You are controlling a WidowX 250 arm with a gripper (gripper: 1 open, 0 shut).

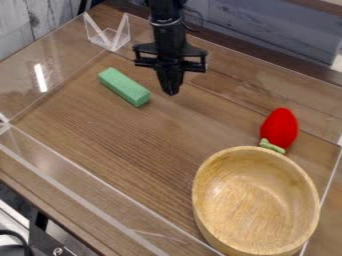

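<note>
The black gripper (170, 58) hangs at the top centre, above and to the right of a green block (123, 87) that lies flat on the wooden table (160, 170). Nothing shows between its fingers; how far they are apart is hard to tell at this size.
A red object (278, 129) with a pale green end lies at the right. A large yellow bowl (255, 178) fills the lower right. Clear plastic pieces stand at the top left and left edge. The middle and lower left of the table are bare.
</note>
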